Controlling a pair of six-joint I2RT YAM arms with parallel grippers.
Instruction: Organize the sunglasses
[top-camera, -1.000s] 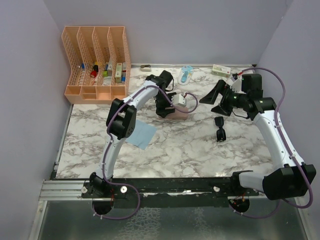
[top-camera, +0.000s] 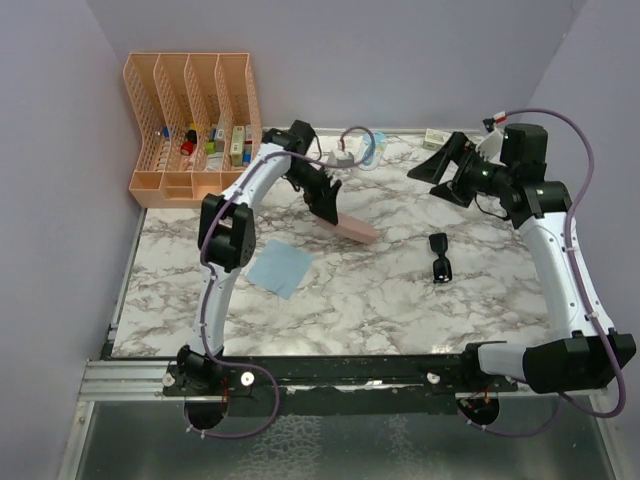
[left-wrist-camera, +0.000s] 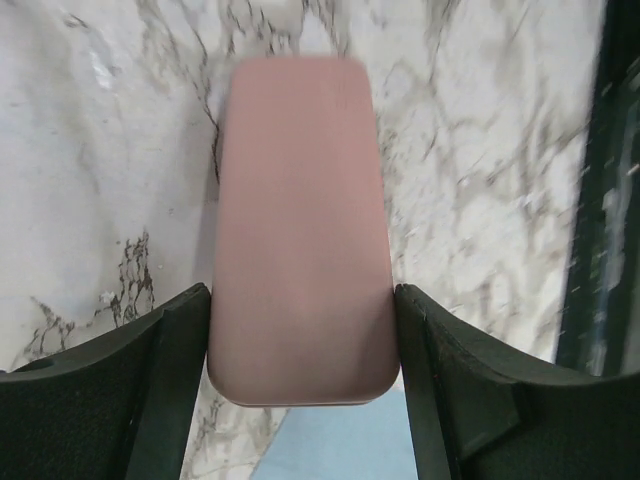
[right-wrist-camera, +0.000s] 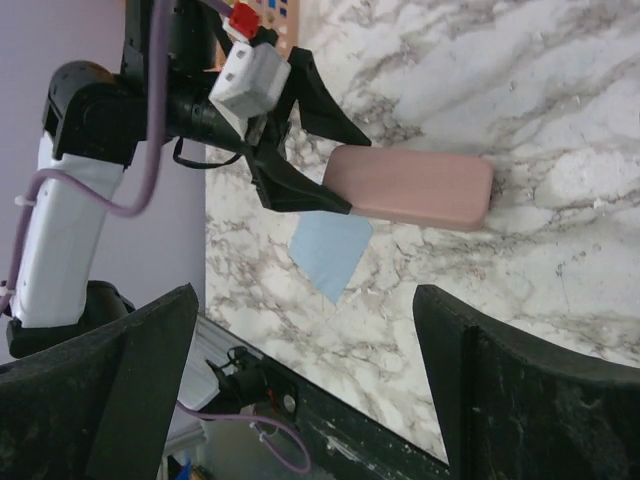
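In the left wrist view a pink glasses case (left-wrist-camera: 303, 220) reaches away from my left gripper, whose fingers press both sides of its near end. The fingers are shut on it. From above, the case (top-camera: 352, 229) slants over the marble table; whether it still touches the surface is hard to tell. Black folded sunglasses (top-camera: 441, 259) lie to the right of it. My right gripper (top-camera: 421, 184) hovers above and behind the sunglasses, open and empty. A light blue cloth (top-camera: 280, 268) lies flat left of the case.
An orange divided organizer (top-camera: 197, 180) holding small items stands at the back left. Along the back edge are a blue-and-white item (top-camera: 371, 150) and a pale box (top-camera: 436, 139), partly behind the right arm. The front of the table is clear.
The left gripper has moved left and turned, and the pink case has swung with it from level to slanted. The right arm has shifted slightly to the right. The sunglasses stay put.
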